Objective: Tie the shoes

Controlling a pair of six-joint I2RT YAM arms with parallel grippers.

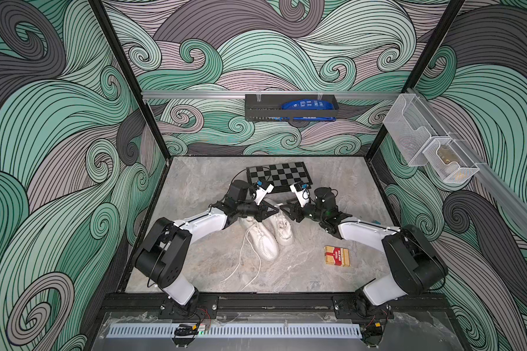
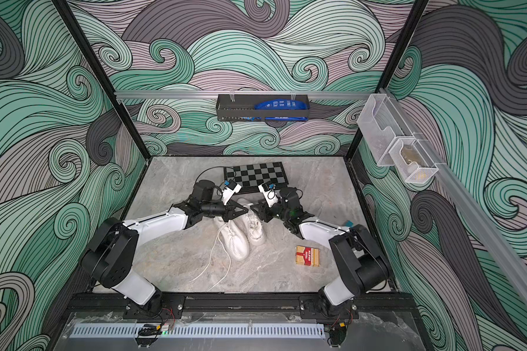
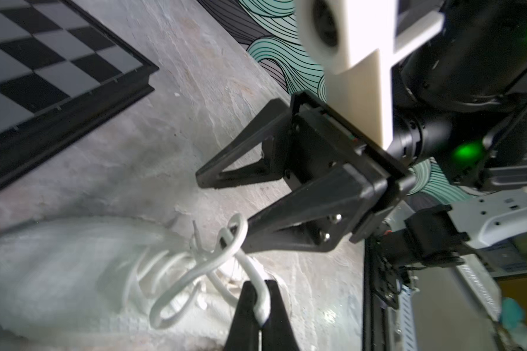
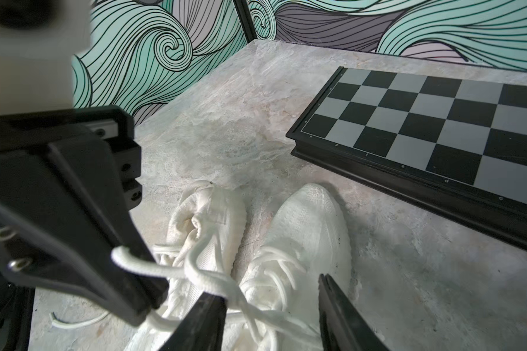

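Observation:
Two white shoes (image 1: 263, 242) lie side by side between the arms, long loose laces trailing toward the front from one. In the left wrist view my left gripper is shut on a white lace (image 3: 240, 239), which curls up in loops above the laced shoe (image 3: 70, 275). My right gripper stands part open in the right wrist view, lace strands crossing in front of and between its fingers; whether it touches them I cannot tell. The two grippers are close together over the shoes.
A chessboard (image 1: 278, 172) lies behind the shoes. A red-and-yellow box (image 1: 336, 255) lies at the front right. The table (image 1: 175, 181) is bare at the back left and around the box.

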